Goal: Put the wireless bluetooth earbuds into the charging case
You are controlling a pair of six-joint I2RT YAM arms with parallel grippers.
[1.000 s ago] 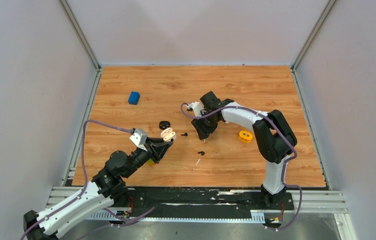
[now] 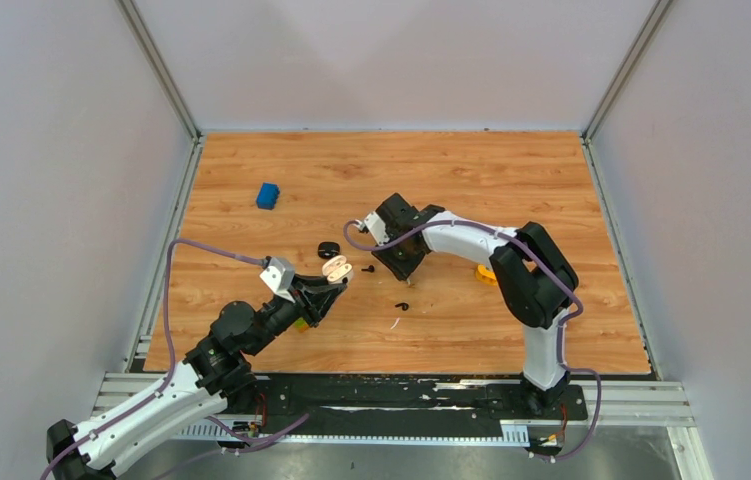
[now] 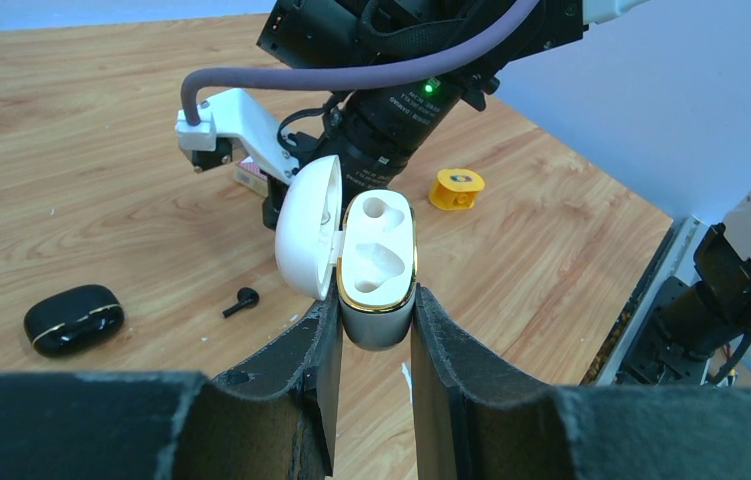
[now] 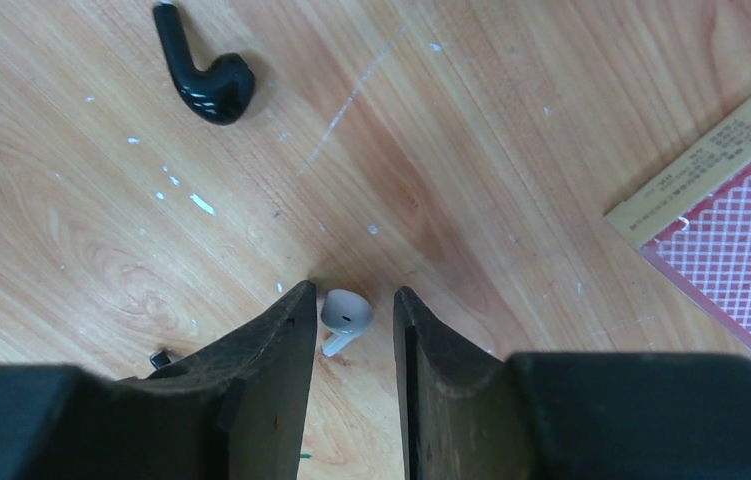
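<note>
My left gripper is shut on the white charging case (image 3: 377, 250), held upright above the table with its lid swung back. Both earbud hollows in the case look empty. In the right wrist view, a white earbud (image 4: 346, 312) is on the table between the fingertips of my right gripper. The right gripper is part open: the left finger (image 4: 296, 325) is close to the earbud, while a gap shows on the other side. A black earbud lies on the wood nearby; another black one (image 3: 242, 301) shows in the left wrist view.
A closed black case (image 3: 73, 320) rests left of the held case. A pink-and-tan box (image 4: 741, 200) lies beside the right gripper. A yellow object (image 2: 487, 274) is under the right arm, and a blue block (image 2: 268, 196) stands far left. The back of the table is clear.
The right arm's wrist has shifted left and tilted, its gripper tip staying near the same spot on the table. The left arm and the white case have kept still.
</note>
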